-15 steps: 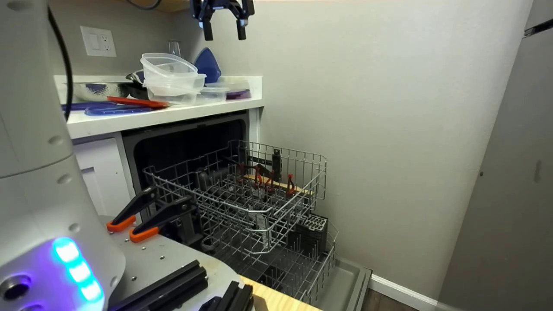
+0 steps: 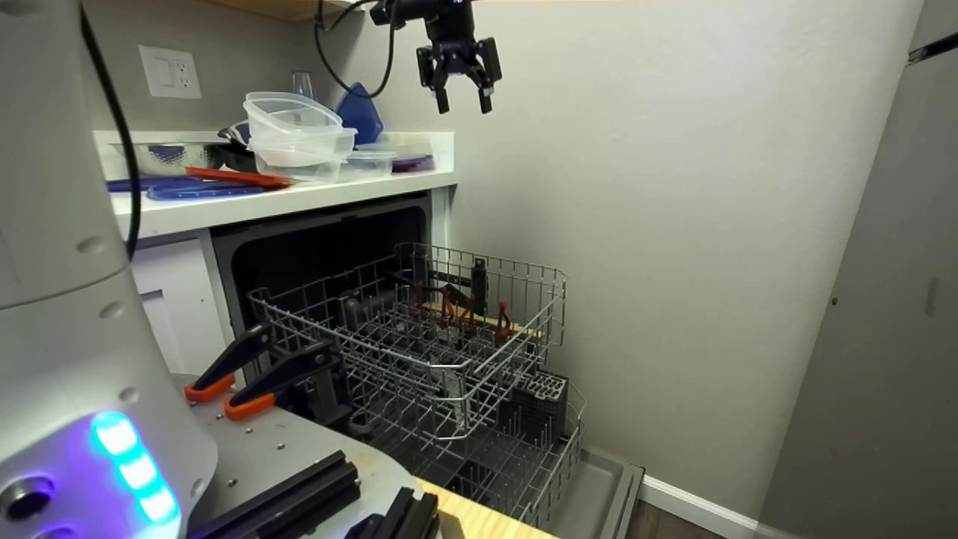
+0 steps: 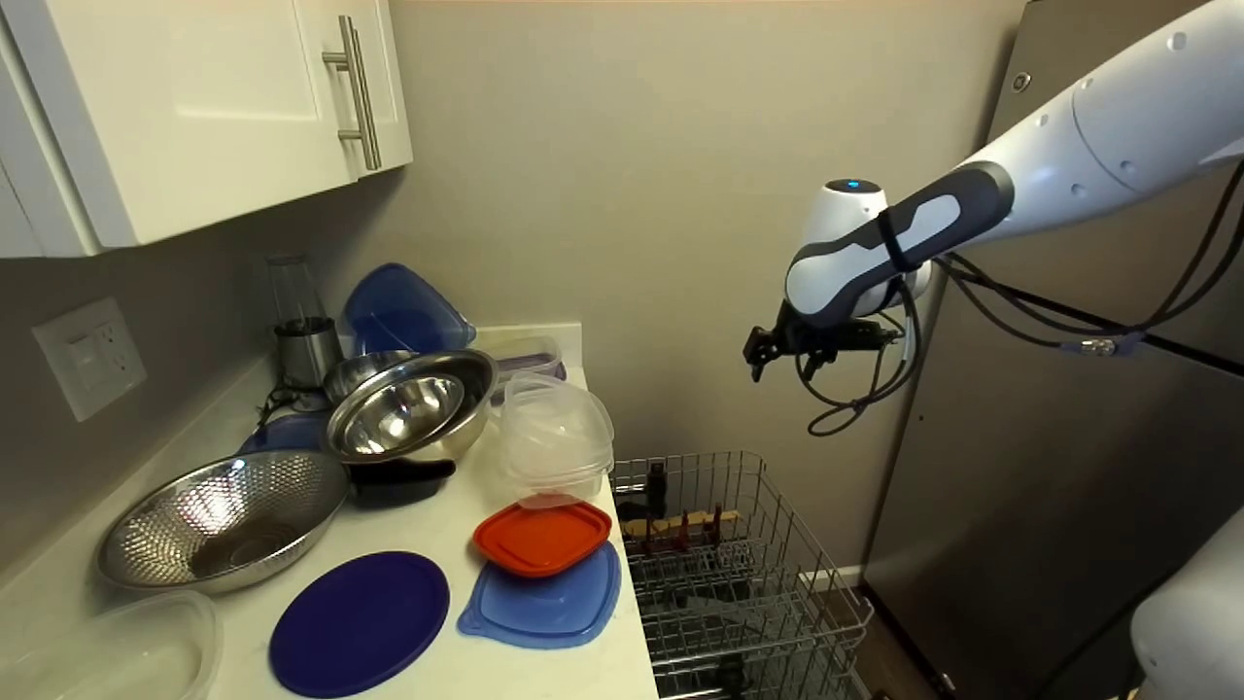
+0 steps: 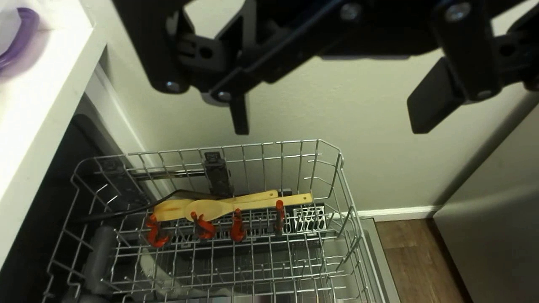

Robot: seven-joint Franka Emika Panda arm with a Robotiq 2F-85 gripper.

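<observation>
My gripper is open and empty, its two fingers wide apart. In exterior view 1 it hangs high in front of the bare wall, well above the dishwasher's upper rack (image 2: 561, 305). Two wooden utensils (image 4: 298, 199) lie side by side across that rack in the wrist view, behind a row of red-tipped prongs (image 4: 237, 227). Beside them lies a dark, long-handled utensil (image 4: 194, 195). A clear air gap separates my fingertips from all of these.
On the counter (image 3: 490, 665) stand clear containers (image 3: 560, 432), steel bowls (image 3: 408, 408), a colander (image 3: 233, 513), a red lid (image 3: 542, 537) and blue lids (image 3: 359, 624). A cabinet (image 3: 233, 105) overhangs it. Right of the rack stands a grey appliance door (image 4: 500, 202).
In exterior view 1, my gripper has moved to the right and lower, away from above the counter. It is open in both frames. The rack and counter items look unchanged.
</observation>
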